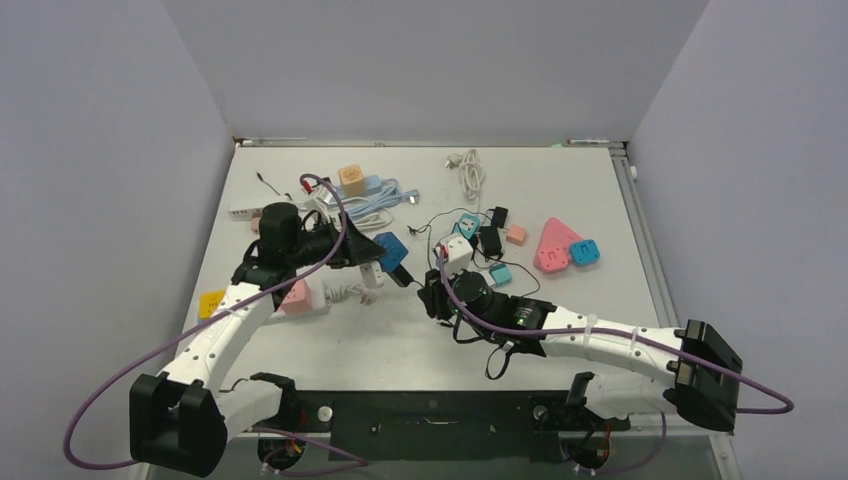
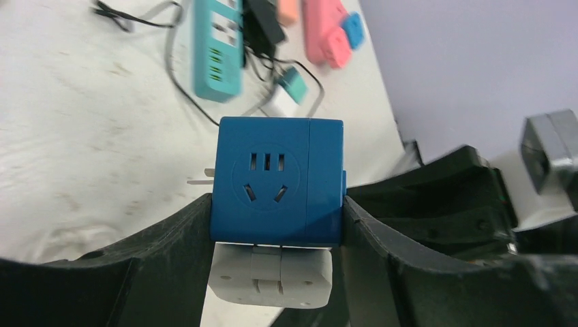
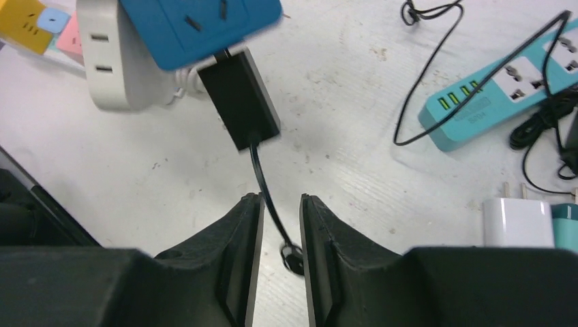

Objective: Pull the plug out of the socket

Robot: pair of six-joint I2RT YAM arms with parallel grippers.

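My left gripper is shut on a blue socket cube [image 2: 262, 157], with a white socket piece [image 2: 271, 276] beneath it in that wrist view. Beside the blue cube hangs a black plug [image 3: 242, 99], with a thin prong bridging the small gap between the two in the right wrist view. Its black cable [image 3: 266, 191] trails down between the parted fingertips of my right gripper. These fingers stand part open, apart from the plug body. In the top view, the black plug [image 1: 402, 276] is at the blue cube's lower right.
A teal power strip [image 3: 504, 88] lies on the table with black adapters and loose cables around it. A white adapter [image 3: 518, 223] is close to the right gripper's side. Pink and blue sockets [image 1: 584, 252] sit farther right. The front middle of the table is clear.
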